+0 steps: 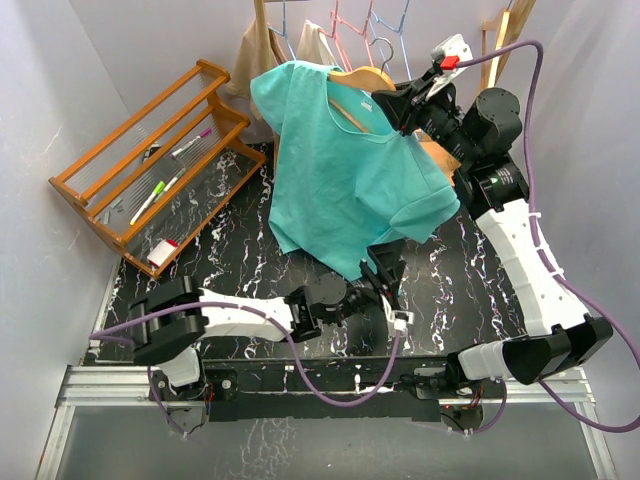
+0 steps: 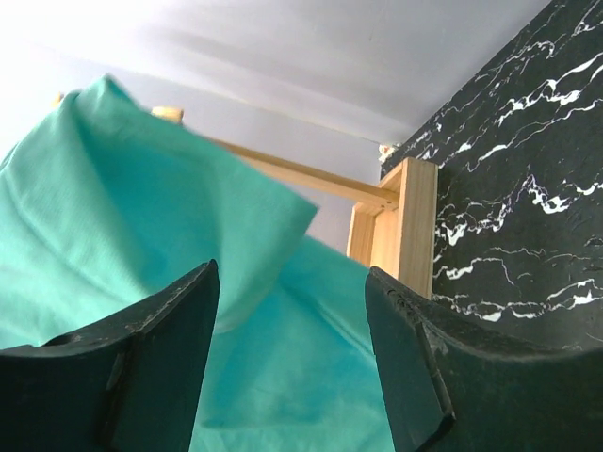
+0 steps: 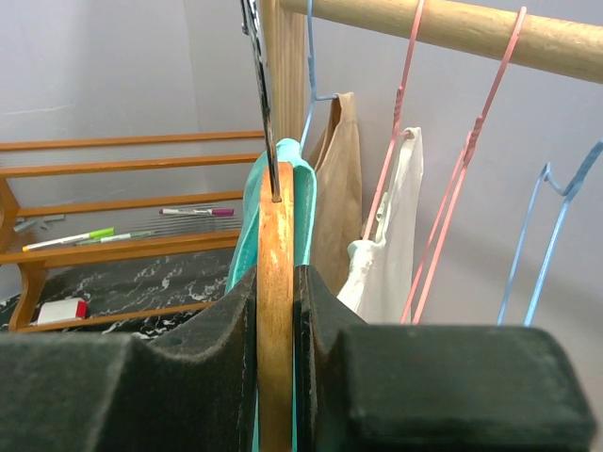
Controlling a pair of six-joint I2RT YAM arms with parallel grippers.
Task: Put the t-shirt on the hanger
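Observation:
The teal t-shirt (image 1: 330, 180) hangs draped on a wooden hanger (image 1: 355, 78) below the rail, one shoulder over the hanger's left end, its right side hanging loose. My right gripper (image 1: 395, 105) is shut on the wooden hanger, seen between its fingers in the right wrist view, with the metal hook above. My left gripper (image 1: 385, 265) is low at the shirt's bottom edge, open; in the left wrist view teal fabric (image 2: 170, 207) lies behind and beyond its fingertips.
Colored hangers (image 3: 452, 207) with beige and white garments hang on the wooden rail (image 3: 443, 24). A wooden rack (image 1: 150, 170) with markers stands at left. Dark marble table (image 1: 250, 250) shows around the shirt.

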